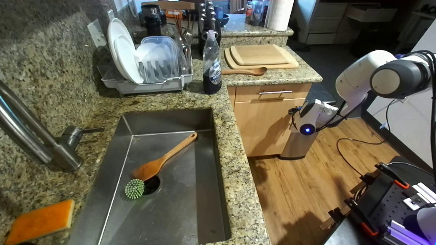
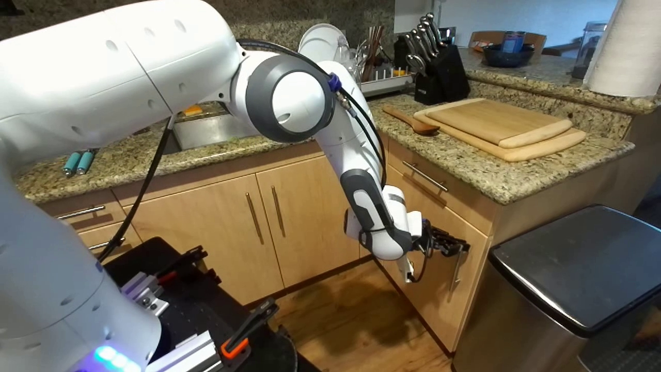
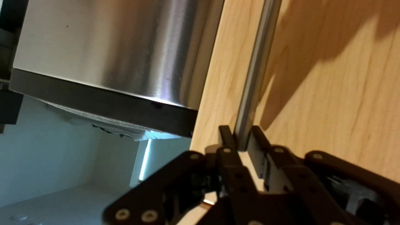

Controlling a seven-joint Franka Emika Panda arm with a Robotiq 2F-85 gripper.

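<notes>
A slim metal bar handle runs along the light wood cabinet door in the wrist view. My gripper is shut on this handle close to its end, with one dark finger on each side. In exterior view 2 the gripper is at the upper end of the handle, on the upper part of the door below the drawer. The cabinet door appears flush with its frame. Exterior view 1 shows the arm reaching the same door from the right; the fingers are too small there to make out.
A steel trash can stands close beside the cabinet. Above the door are a drawer handle and the counter with cutting boards. Open wood floor lies in front. The sink holds a wooden spatula.
</notes>
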